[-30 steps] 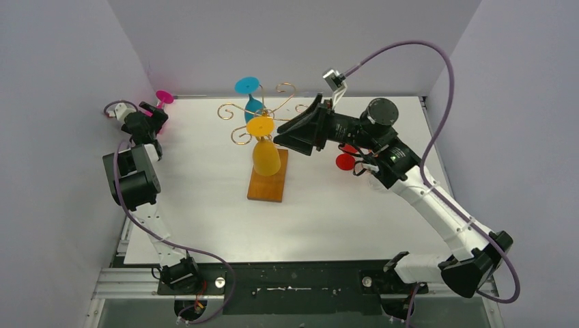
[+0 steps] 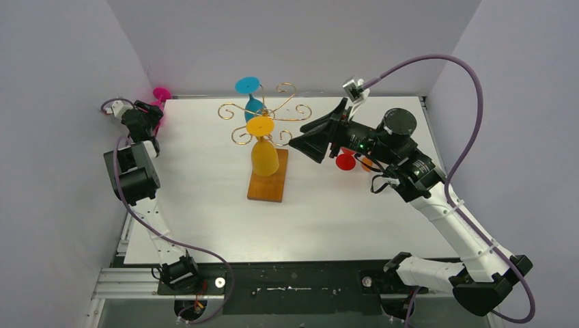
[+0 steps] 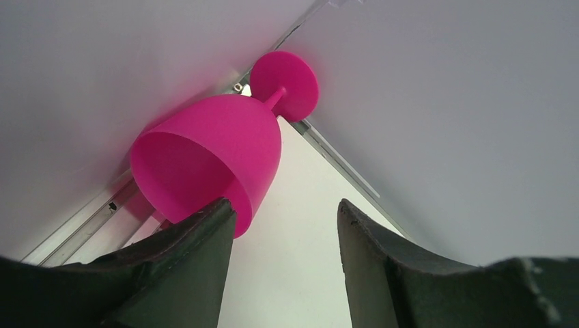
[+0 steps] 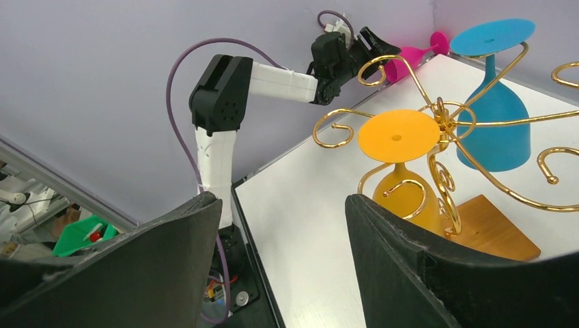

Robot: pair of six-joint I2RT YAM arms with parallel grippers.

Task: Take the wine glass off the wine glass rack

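The gold wine glass rack (image 2: 265, 113) stands on a wooden base (image 2: 266, 188), holding a blue glass (image 4: 498, 137) and a yellow glass (image 2: 265, 158), both hanging bowl-down. A pink glass (image 3: 225, 126) lies on its side at the back left corner. My left gripper is just beside it, fingers apart, nothing seen gripped. My right gripper is open at the rack's right, nothing between its fingers.
Red and orange glasses (image 2: 345, 162) lie at the right of the white board (image 2: 198, 219), partly under the right arm. Walls close in the left, back and right. The board's front middle is clear.
My right arm has moved rightward from about a second ago. My left gripper and the pink glass have shifted slightly toward the back left.
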